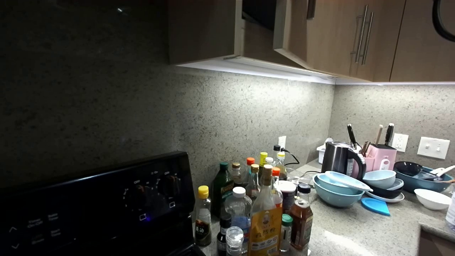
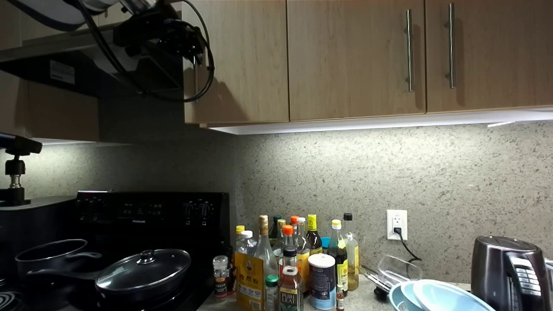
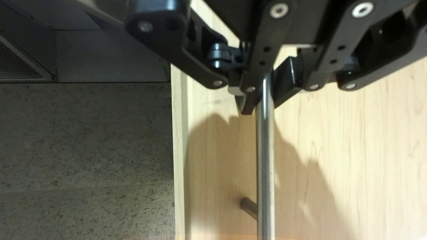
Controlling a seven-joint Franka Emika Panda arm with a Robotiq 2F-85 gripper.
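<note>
A light wood cabinet door (image 3: 352, 140) stands partly open, its free edge away from the cabinet frame (image 1: 204, 34) in the first exterior view. Its vertical metal bar handle (image 3: 266, 168) runs down the middle of the wrist view. My gripper is shut on that bar, one finger to either side, above the lower mounting post (image 3: 249, 206). From the second exterior view, the gripper (image 2: 192, 51) appears dark and small against the door (image 2: 241, 62), and the fingers' contact cannot be made out there. The cabinet's inside is mostly hidden.
A range hood (image 2: 57, 67) is close to the door's left side. Several bottles (image 2: 264, 259) crowd the counter below, beside the stove (image 2: 155, 217) with a lidded pan (image 2: 145, 274). A black cable (image 2: 210, 62) loops from the arm. Neighbouring cabinet doors (image 2: 357, 57) are closed.
</note>
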